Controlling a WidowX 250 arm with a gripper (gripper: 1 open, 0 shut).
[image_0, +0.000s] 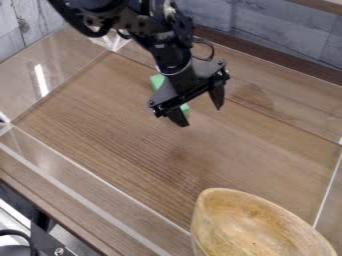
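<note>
My black gripper hangs over the upper middle of the wooden table, reaching in from the top. Its two fingers stand apart, open. A light green object lies behind it, partly hidden by the arm and fingers; I cannot tell its shape.
A large beige bowl sits at the bottom right, cut off by the frame edge. The left, middle and right of the table are clear. Table edges run along the upper left, lower left and right.
</note>
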